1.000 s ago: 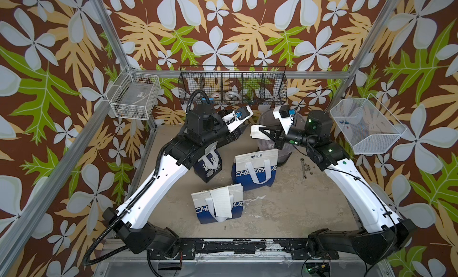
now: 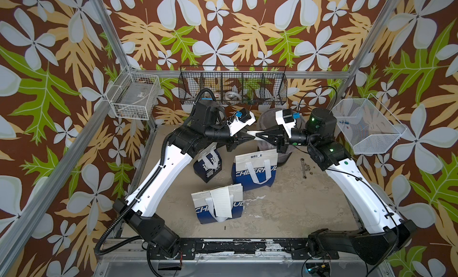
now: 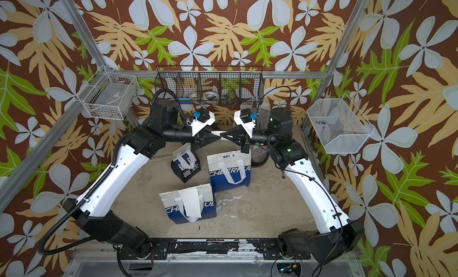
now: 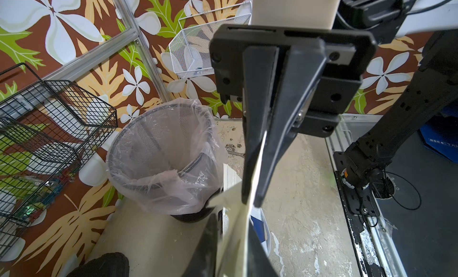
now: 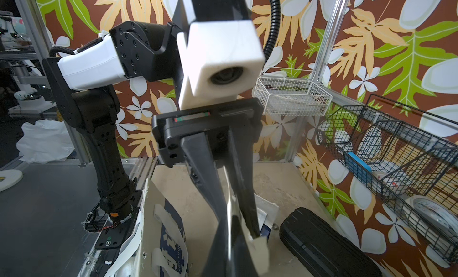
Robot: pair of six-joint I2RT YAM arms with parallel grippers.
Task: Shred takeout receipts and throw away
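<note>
A strip of white receipt paper (image 4: 238, 229) is stretched between my two grippers, above the table and just in front of the bin. My right gripper is shut on one end of it. The left gripper has its fingers on either side of the other end, with a gap still showing between them in the right wrist view. Another pale receipt (image 2: 221, 203) lies over the front of the nearest blue-and-white bag (image 2: 202, 212). Behind the arms stands the lined trash bin (image 4: 162, 148), partly covered by the right gripper in the top views.
Two more bags, a larger one (image 2: 252, 174) and a smaller one (image 2: 208, 166), stand below the grippers. A black wire basket hangs at the back wall. A black case (image 5: 324, 246) lies on the table. Table room is clear at right.
The left gripper has levelled out and moved right, up to the receipt, and its fingers now flank the paper. The right gripper has shifted only slightly, keeping the receipt.
</note>
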